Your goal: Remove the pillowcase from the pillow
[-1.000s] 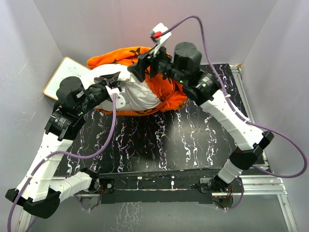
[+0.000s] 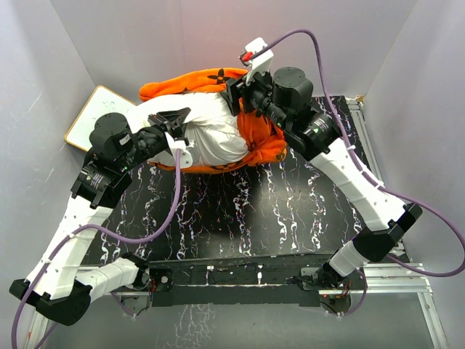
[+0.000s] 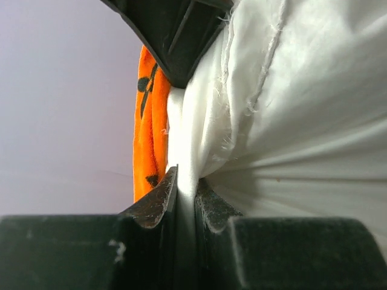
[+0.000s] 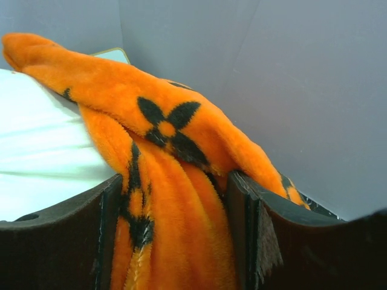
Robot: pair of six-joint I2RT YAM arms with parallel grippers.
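Observation:
The white pillow point(image 2: 214, 134) lies with the orange pillowcase point(image 2: 265, 149), patterned with black flowers, bunched along its back, right and front. My left gripper is shut on a gathered fold of the white pillow fabric point(image 3: 314, 121), with orange cloth point(image 3: 150, 121) behind it. My right gripper is at the pillow's right end, part open around bunched orange pillowcase point(image 4: 172, 130), with the white pillow point(image 4: 42, 139) to its left in the right wrist view.
The black marbled table point(image 2: 218, 225) is clear in front of the pillow. A white board point(image 2: 91, 116) stands at the back left. Grey walls surround the table on the back and sides.
My right gripper has moved right, onto the orange pillowcase. The orange cloth at the right end has shifted right. My left gripper has moved slightly right.

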